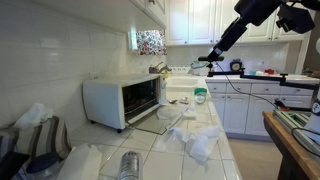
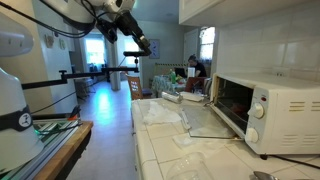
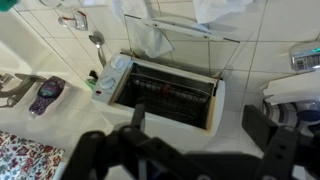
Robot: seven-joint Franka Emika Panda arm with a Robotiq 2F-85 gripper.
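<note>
High above the counter, my gripper [image 1: 214, 56] hangs at the upper right of exterior view 1, and at the upper left of exterior view 2. Its dark fingers stand wide apart in the wrist view, so the gripper is open, with nothing held between them. A white toaster oven [image 2: 255, 112] is against the wall, well below and apart from the gripper. Its front door [image 2: 207, 122] appears lowered, and a rack shows inside the dark cavity [image 3: 165, 92].
White cloths or papers [image 1: 199, 147] lie on the tiled counter [image 1: 160, 168]. A clear glass [image 1: 130, 165] stands near the front, by a striped container [image 1: 45, 165]. A spoon [image 3: 98, 45] and a dark device [image 3: 47, 94] lie near the oven. A wooden surface [image 1: 290, 145] is at right.
</note>
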